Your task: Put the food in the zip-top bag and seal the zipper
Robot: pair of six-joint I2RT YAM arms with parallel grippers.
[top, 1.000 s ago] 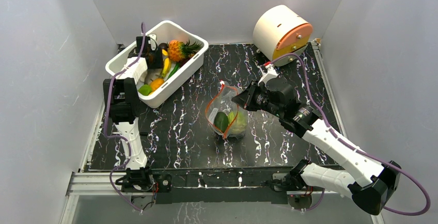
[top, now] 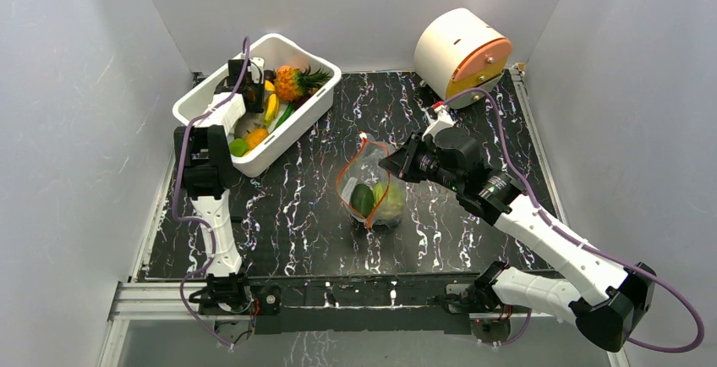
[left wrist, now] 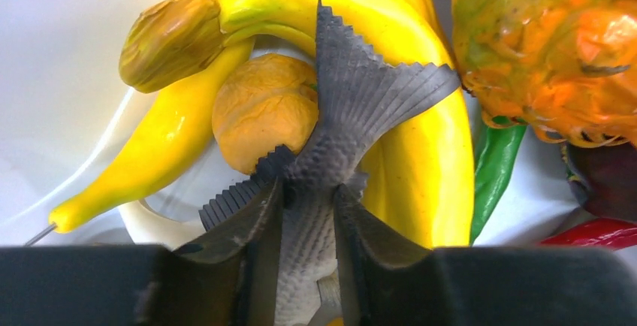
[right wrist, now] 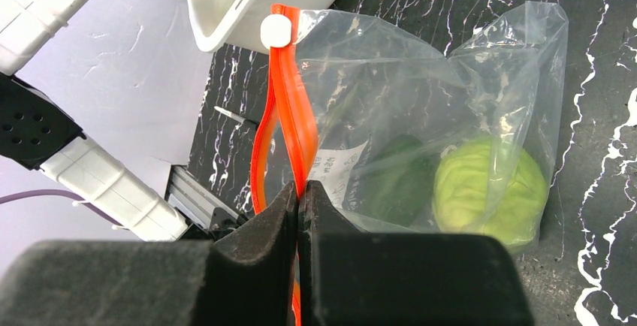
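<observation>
The clear zip bag (top: 372, 172) stands open on the marble table, a dark green item (right wrist: 394, 191) and a pale green round item (right wrist: 488, 191) inside. My right gripper is shut on its orange zipper edge (right wrist: 293, 108). My left gripper is down in the white food bin (top: 287, 139), its fingers either side of a grey fish (left wrist: 345, 123) near the tail; whether they grip it is unclear. Around the fish are bananas (left wrist: 421, 161), an orange-brown round fruit (left wrist: 263, 108), a pineapple (left wrist: 541, 48) and peppers (left wrist: 496, 161).
A cream cylindrical container (top: 448, 46) with orange front stands at back right. Bare table (top: 296, 223) lies between bin and bag and in front of them. Grey walls enclose the sides and back.
My left gripper has shifted slightly rightward within the bin. The right arm and the bag are unchanged.
</observation>
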